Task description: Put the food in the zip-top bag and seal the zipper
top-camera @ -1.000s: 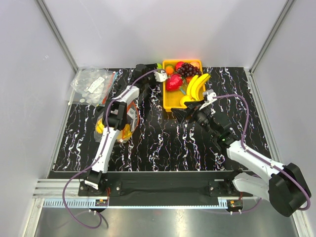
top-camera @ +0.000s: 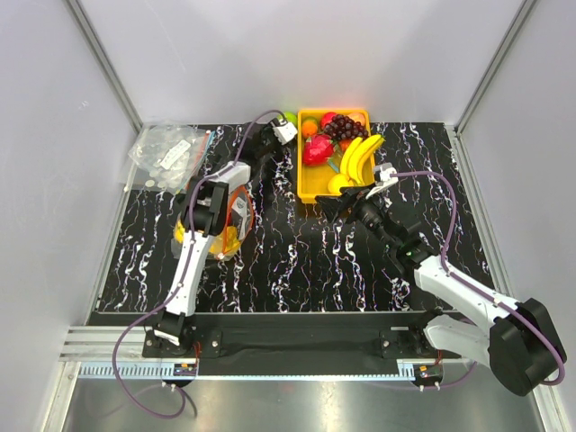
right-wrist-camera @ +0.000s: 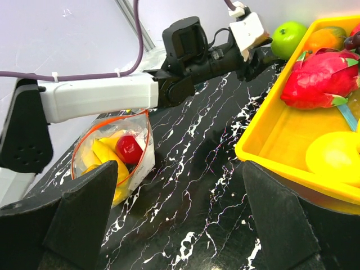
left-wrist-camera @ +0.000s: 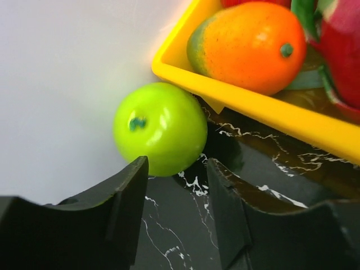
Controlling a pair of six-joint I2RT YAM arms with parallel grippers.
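Note:
My left gripper stands open just short of a green apple (left-wrist-camera: 160, 126), which lies outside the back-left corner of the yellow bin (left-wrist-camera: 247, 104), against the back wall. An orange fruit (left-wrist-camera: 244, 50) and red dragon fruit (right-wrist-camera: 320, 81) are inside the bin. The open zip bag (right-wrist-camera: 143, 163) holds yellow food and a red fruit (right-wrist-camera: 128, 149), on the table below the left arm. My right gripper (top-camera: 337, 202) is open at the bin's front edge, with nothing between its fingers.
Flat empty bags (top-camera: 166, 157) lie at the back left. Bananas (top-camera: 360, 157) and grapes (top-camera: 345, 128) fill part of the bin. The marble table (top-camera: 306, 270) is clear in the front middle and along the right side.
My left gripper's wrist has shifted slightly to the left, with more of the bag now showing in the top view. The right arm has moved slightly.

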